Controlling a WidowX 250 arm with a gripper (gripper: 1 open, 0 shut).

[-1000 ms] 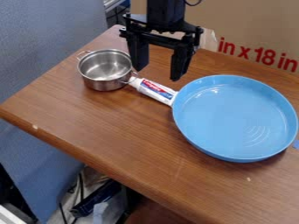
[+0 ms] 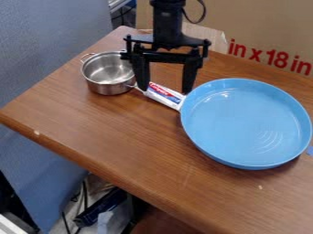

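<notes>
My black gripper (image 2: 164,77) hangs over the back of the wooden table, fingers spread open, above a white toothpaste tube (image 2: 166,97) with a red and blue label. A small steel pot (image 2: 106,75) sits to the left of the gripper. A large light-blue plate (image 2: 246,124) lies at the right, beside the tube's lower end. I cannot tell whether the fingertips touch anything.
A cardboard box (image 2: 263,41) stands behind the table. The front left of the tabletop (image 2: 123,155) is bare. The table's left edge drops off near a grey-blue padded surface and some cables.
The gripper has moved down and slightly left, toward the tube and pot. The pot, tube and plate have not visibly moved.
</notes>
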